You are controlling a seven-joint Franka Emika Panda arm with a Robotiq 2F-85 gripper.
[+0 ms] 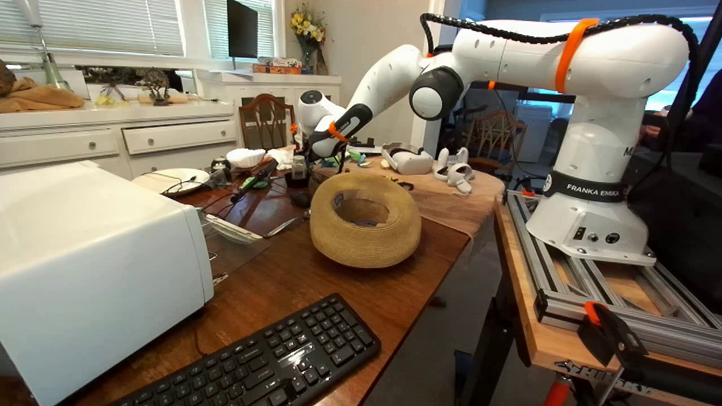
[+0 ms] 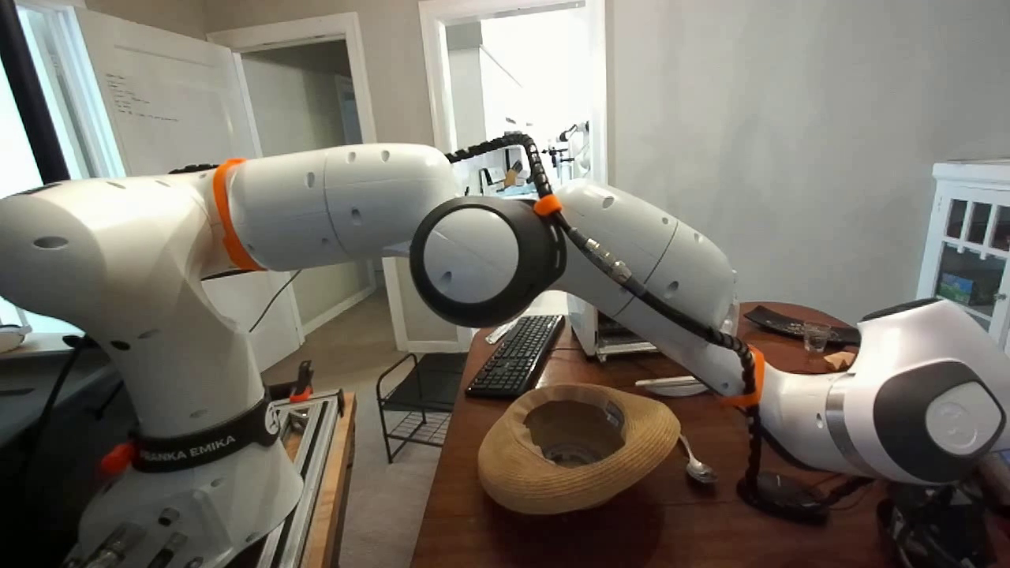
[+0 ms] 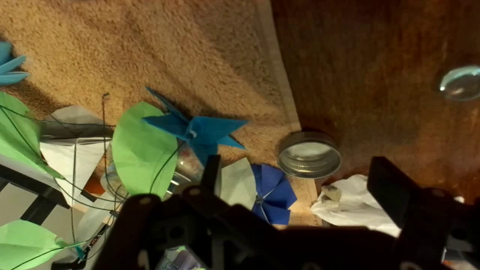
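In the wrist view my gripper stands open, its dark fingers set wide apart. A round metal jar lid or ring (image 3: pixel 309 155) shows just beyond the gap, where the tan towel meets the wood. Within the span of the fingers are a dark blue folded-paper piece (image 3: pixel 272 193) and crumpled white paper (image 3: pixel 355 202). Left of them lies a lighter blue paper star (image 3: pixel 198 130). Nothing appears gripped. From outside, the hand (image 2: pixel 933 397) hangs over the far part of the table; its fingertips cannot be made out.
A straw hat (image 1: pixel 365 223) lies upturned on the table, nearer the base. Green paper leaves (image 3: pixel 144 148) on thin wires crowd the wrist view's left side. A spoon (image 2: pixel 698 468), keyboard (image 1: pixel 271 358), white appliance (image 1: pixel 101 270) and headset (image 1: pixel 408 159) also occupy the table.
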